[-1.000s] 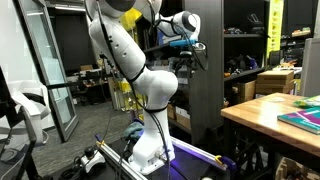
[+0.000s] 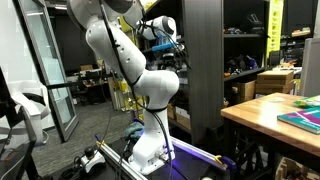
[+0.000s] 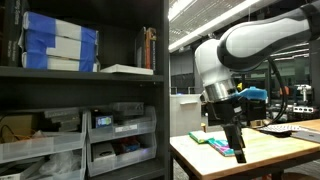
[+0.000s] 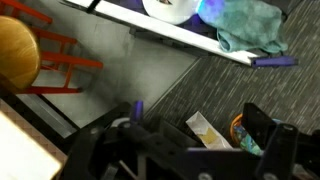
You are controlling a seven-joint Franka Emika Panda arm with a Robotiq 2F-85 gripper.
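Observation:
My gripper is open, its dark fingers wide apart along the bottom of the wrist view and nothing held between them. Below it, the wrist view looks down at the floor. In exterior view 2 the arm hangs at the right, in front of the wooden table [image 3: 192, 157]. A teal and pink flat item [image 3: 222, 147] lies on that table, behind the gripper in this view. The dark shelf unit [image 2: 205, 75] stands behind the arm in exterior view 1.
Clear plastic bins [image 3: 122, 127] fill the lower shelf, with blue and white boxes [image 3: 60, 40] above. On the floor side, the wrist view has an orange-red stool [image 4: 18, 52], a white box [image 4: 207, 130] and a teal cloth [image 4: 245, 22] by the robot's base frame.
In exterior view 1 the upper arm's end and the gripper have swung left, with the wrist tilting a little. Table and shelf things look unmoved.

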